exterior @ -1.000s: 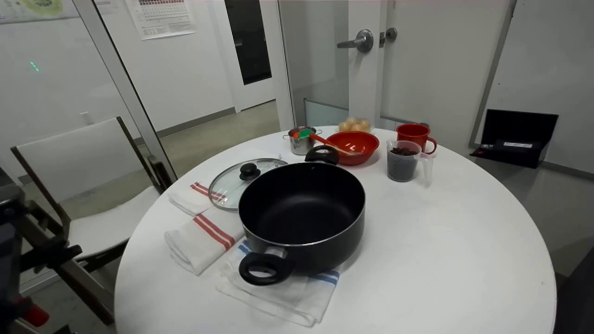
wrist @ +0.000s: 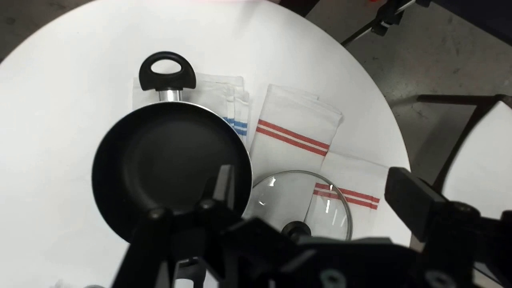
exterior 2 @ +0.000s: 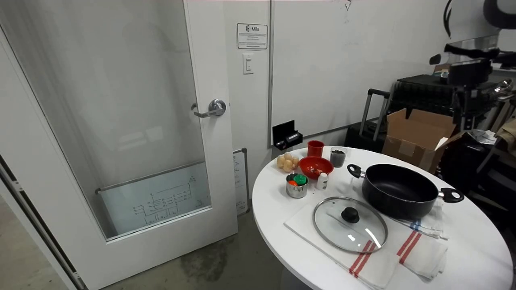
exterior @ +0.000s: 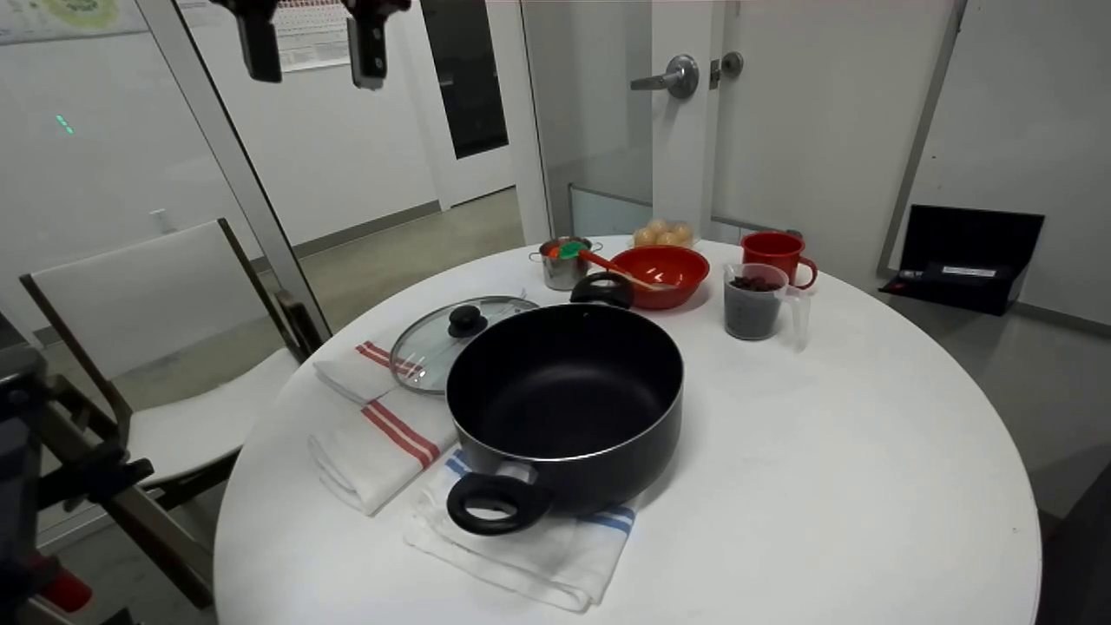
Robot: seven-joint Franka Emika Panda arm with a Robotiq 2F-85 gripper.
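My gripper hangs open high above the table's left side, its two dark fingers apart with nothing between them. In the wrist view the black finger pads stand wide, over the pot's edge and the towels. A black two-handled pot rests uncovered, and its inside looks empty. Beside it a glass lid with a black knob lies on red-striped white towels. Partly under the pot is a blue-striped towel.
Toward the back are a steel pot, a red bowl with a utensil across it, eggs, a clear measuring cup with dark contents and a red mug. The table's right side is clear.
Everything on the table looks unmoved.
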